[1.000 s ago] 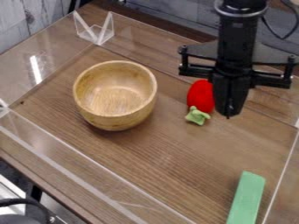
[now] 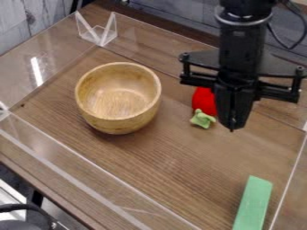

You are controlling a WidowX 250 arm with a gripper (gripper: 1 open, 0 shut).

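The black robot gripper [image 2: 238,117] reaches down from the top right, its fingertips low over the wooden table and shut, with nothing visible between them. Just left of it, partly hidden behind it, is a red object [image 2: 204,101] with a small green part [image 2: 202,119] at its lower end. A round wooden bowl [image 2: 118,117] stands left of centre. A green bar-shaped object [image 2: 252,205] lies at the bottom right.
A clear plastic item [image 2: 100,31] stands at the top left. The table's lower middle is clear. A dark cable or part [image 2: 24,208] shows at the lower left edge.
The arm and gripper look larger and sit slightly further left and lower than before, covering more of the red object. The bowl and green bar have not moved.
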